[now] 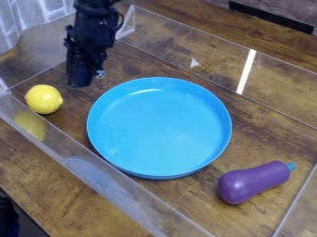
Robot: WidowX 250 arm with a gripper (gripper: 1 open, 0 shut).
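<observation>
My gripper point(87, 70) is at the upper left over the wooden table, its black body reaching down from the top edge; whether its fingers are open is hard to make out. A yellow lemon-like ball point(44, 98) rests below and left of it, apart from it. A large blue plate point(158, 128) lies in the middle, and a purple toy eggplant point(253, 182) lies at the lower right.
Clear plastic walls border the area on the left and along the lower left. Bare wooden table point(186, 56) is free above the plate and to its right.
</observation>
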